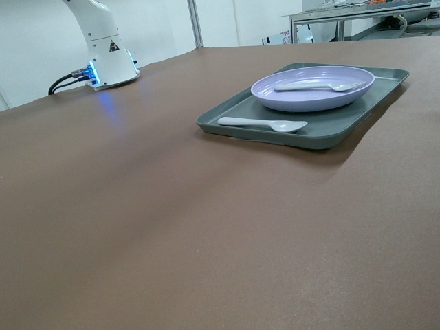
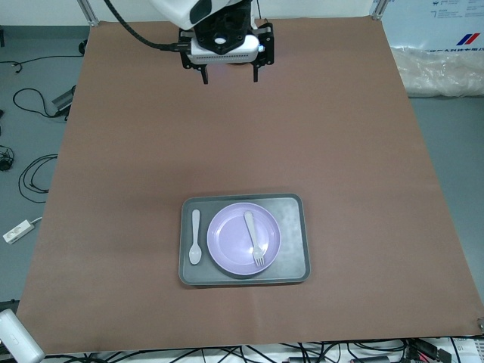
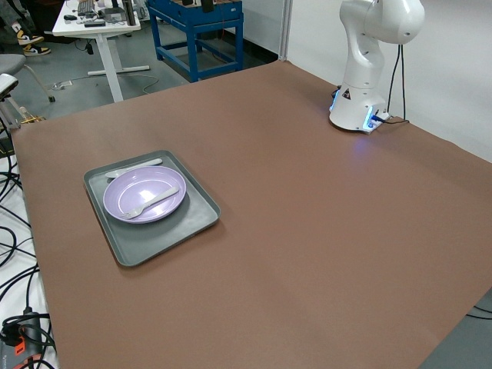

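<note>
A grey tray (image 2: 295, 268) lies on the brown table, holding a lavender plate (image 2: 227, 234) with a white fork (image 2: 253, 246) across it and a white spoon (image 2: 195, 253) beside the plate on the tray. The gripper (image 2: 231, 79) hangs at the table's far edge in the left view, well away from the tray, its two dark fingers apart with nothing seen between them. The same tray (image 1: 323, 137) shows in the top view, the gripper out of that frame.
The brown table (image 3: 323, 254) is otherwise clear. A white wall stands behind the arm base (image 3: 361, 108). Cables lie along the table's outer edges.
</note>
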